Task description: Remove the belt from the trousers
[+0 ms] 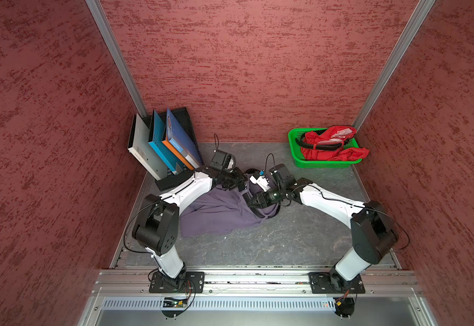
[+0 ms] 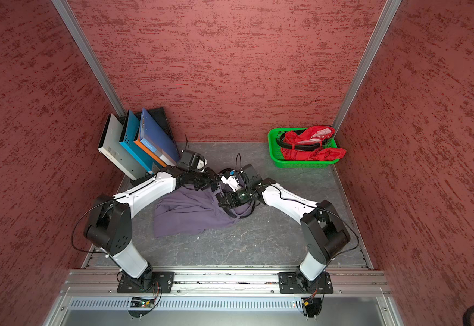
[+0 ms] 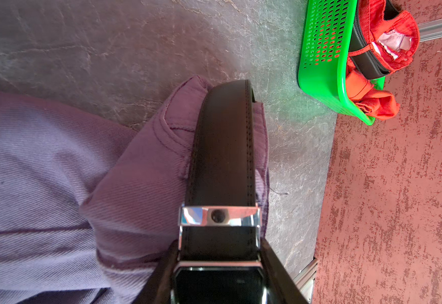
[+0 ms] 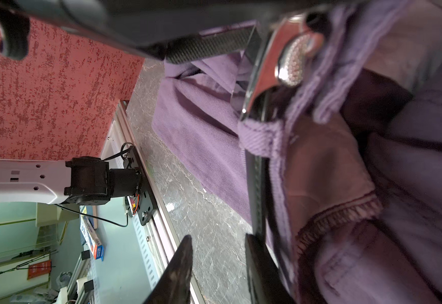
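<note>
The purple trousers [image 1: 220, 214] lie in the middle of the floor, waist end to the right. A dark belt [image 3: 226, 152] with stitched edges runs along the waistband. In the left wrist view my left gripper is shut on the belt at its silver buckle [image 3: 220, 215]. Lower on the waistband stands my right gripper, its fingers apart. In the right wrist view one of its fingers [image 4: 256, 266] overlaps the belt edge just below a belt loop [image 4: 261, 137]; bare floor shows between the fingers. Whether that finger touches the belt, I cannot tell.
A green basket [image 1: 324, 164] holding red garments with dark belts stands at the back right. Several binders [image 1: 163, 144] lean at the back left, close to my left arm. Grey floor [image 1: 280, 244] is clear in front and to the right.
</note>
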